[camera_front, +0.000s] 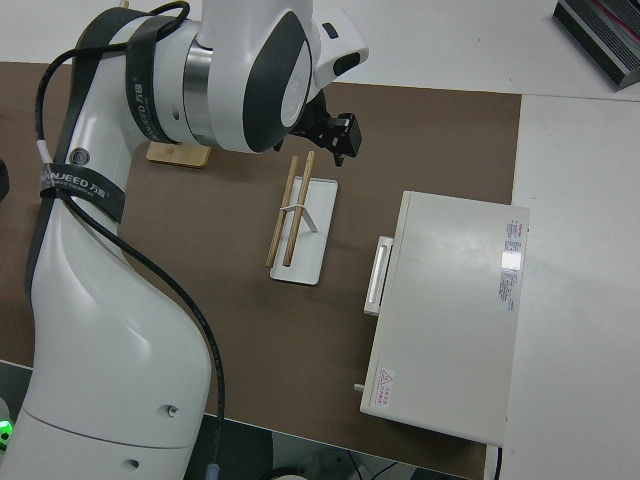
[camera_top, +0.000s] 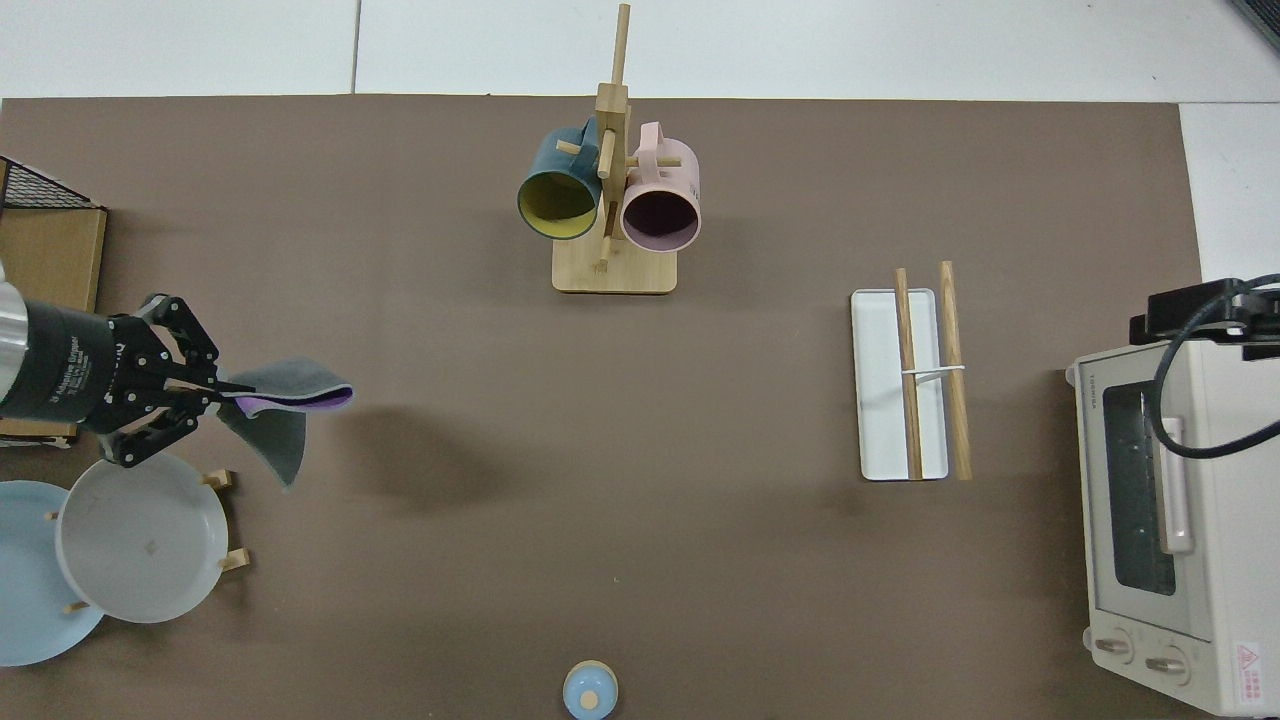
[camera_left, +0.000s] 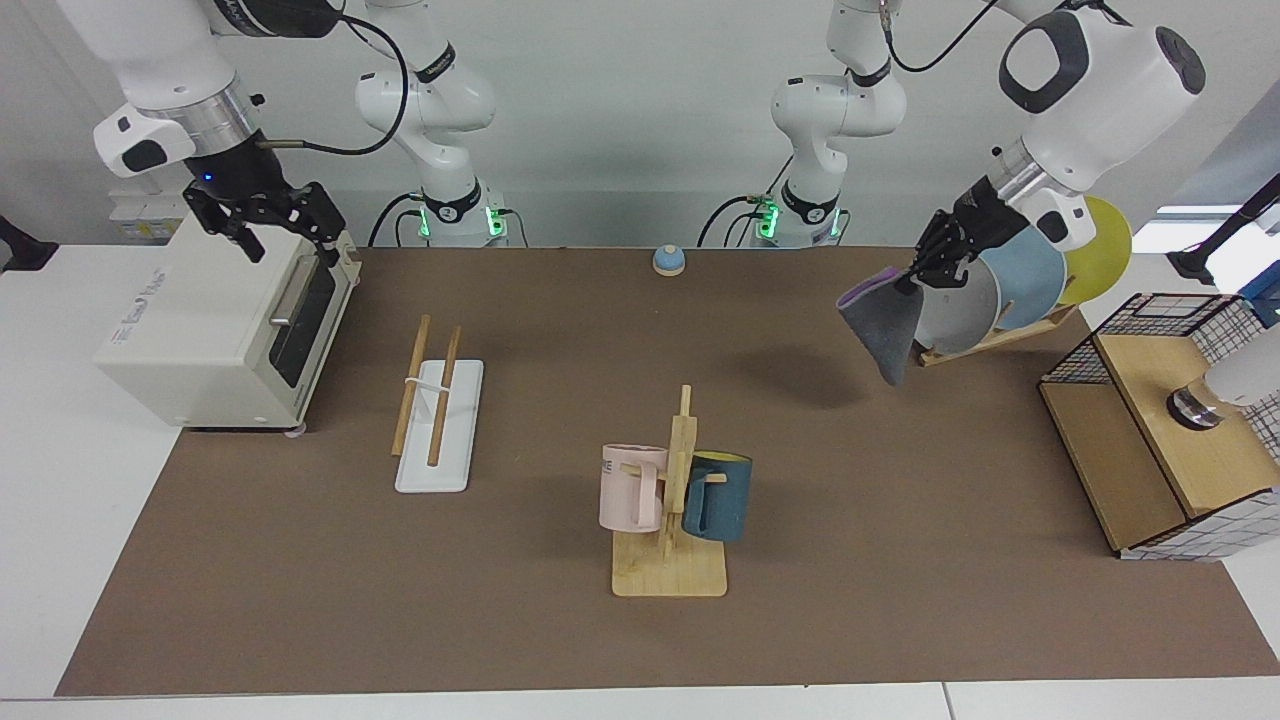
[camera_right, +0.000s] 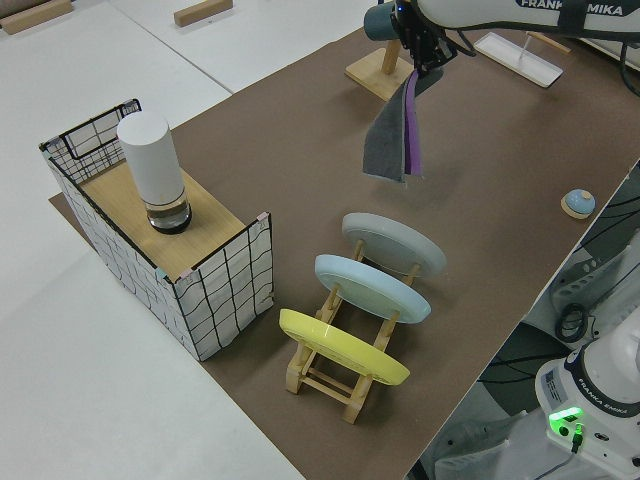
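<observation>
In the top view my left gripper (camera_top: 222, 390) is shut on a grey and purple cloth (camera_top: 288, 396), which hangs in the air above the brown mat, beside and over the plate rack with a white plate (camera_top: 138, 540) and a light blue plate (camera_top: 30, 576). A yellow plate (camera_right: 340, 345) also stands in the rack. My right gripper (camera_left: 288, 234) is over the white oven (camera_top: 1224, 516) at the right; whether the gripper is open or shut is unclear.
A mug tree with a blue mug (camera_top: 558, 186) and a pink mug (camera_top: 660, 210) stands at the back. A white holder (camera_top: 876, 384) with wooden bars, a wire-and-wood shelf (camera_left: 1110, 468) and a small blue round object (camera_top: 589, 690) surround a clear middle.
</observation>
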